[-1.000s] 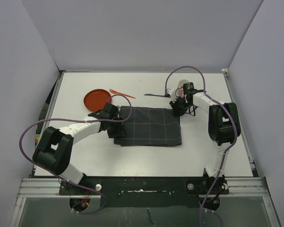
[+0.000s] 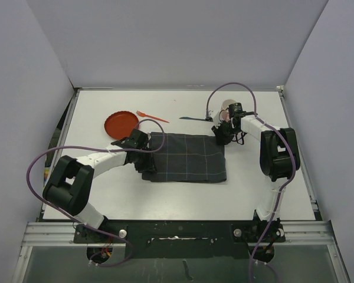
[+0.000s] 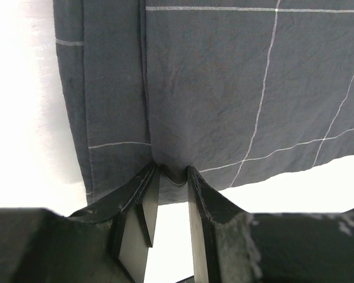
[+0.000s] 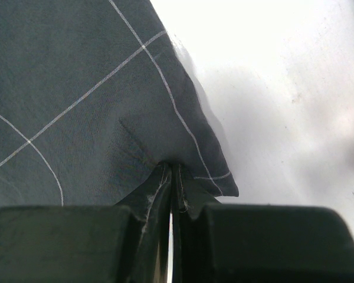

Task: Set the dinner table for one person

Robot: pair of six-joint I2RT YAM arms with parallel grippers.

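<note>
A dark grey placemat (image 2: 186, 158) with thin white lines lies on the white table, folded over along its left side. My left gripper is down on that side near the front edge, fingers slightly apart with a rucked bit of cloth between the tips; whether it grips it is unclear. At the back right corner, my right gripper is shut, its tips pressed into the cloth, which creases around them. An orange-red plate (image 2: 121, 124) lies at the back left, with an orange utensil (image 2: 152, 117) and a teal utensil (image 2: 192, 118) behind the placemat.
Pinkish and pale round items (image 2: 228, 105) stand at the back right, partly hidden by the right arm. The table (image 2: 183, 203) is clear in front of the placemat and at both front corners. Grey walls bound the sides and back.
The left arm has shifted very slightly over the last second, staying at the placemat's left side. The right arm and the other objects are unchanged.
</note>
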